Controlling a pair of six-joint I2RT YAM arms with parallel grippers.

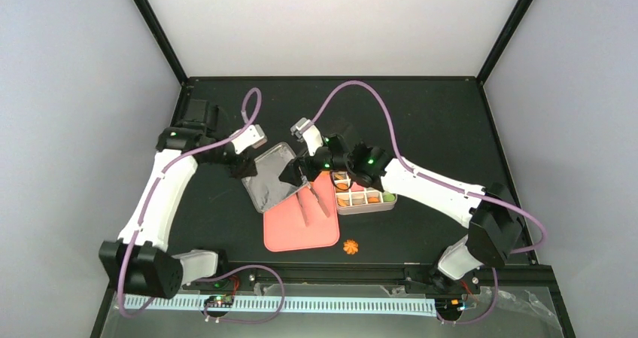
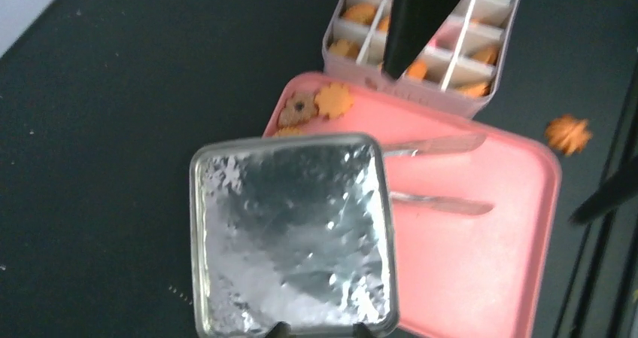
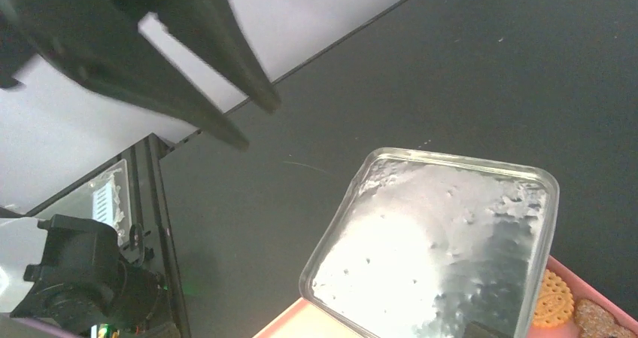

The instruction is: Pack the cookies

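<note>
The silver metal lid [image 1: 271,191] overlaps the upper left of the pink tray [image 1: 290,236], covering part of it. Beside the lid's upper left edge, my left gripper [image 1: 250,172] is partly open; the right wrist view shows a gap between its fingers and the lid apart from them. My right gripper [image 1: 292,177] is over the lid's right side, open and empty. Cookies [image 2: 333,100] peek out at the tray's edge; others may be under the lid. The divided box [image 2: 421,97] holds several cookies and coloured pieces.
Metal tongs [image 1: 322,202] lie on the tray, their joined end hidden. One orange flower-shaped cookie [image 1: 350,246] sits alone on the dark table near the front. Free table lies behind the tray and to its left.
</note>
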